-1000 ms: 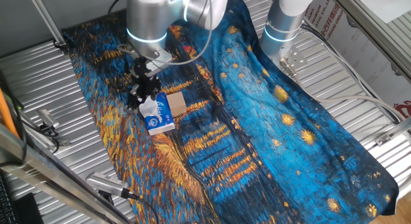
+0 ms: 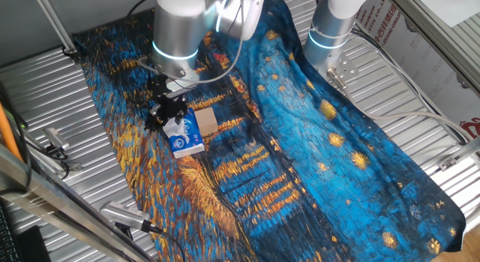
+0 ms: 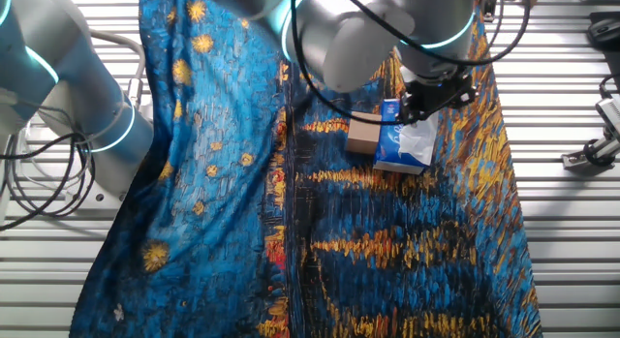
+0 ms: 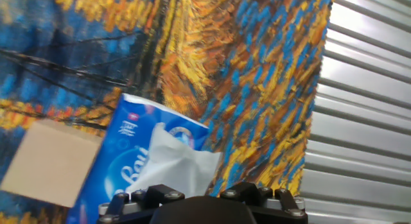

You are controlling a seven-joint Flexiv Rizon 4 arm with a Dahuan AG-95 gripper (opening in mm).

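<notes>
A blue and white tissue pack (image 2: 184,136) with printed lettering lies on the patterned cloth. From its top rises a white tissue (image 4: 176,163), seen best in the wrist view. My black gripper (image 2: 166,114) is at the pack's far end in exterior view 1, close above it. In the wrist view the two fingers of the gripper stand apart at the bottom edge, with the tissue just beyond them; whether they touch it cannot be told. Exterior view 2 shows the gripper (image 3: 438,98) overlapping the edge of the pack (image 3: 402,149).
A small brown box (image 2: 205,121) sits right beside the pack. The painted cloth (image 2: 300,164) is otherwise bare around them. My own arm's grey base (image 2: 330,37) stands at the back right, and a silver device (image 2: 124,215) lies near the cloth's left edge.
The arm has come slightly down and toward the pack in exterior view 1, and the gripper's pose has turned a little. The pack and the brown box have stayed in place.
</notes>
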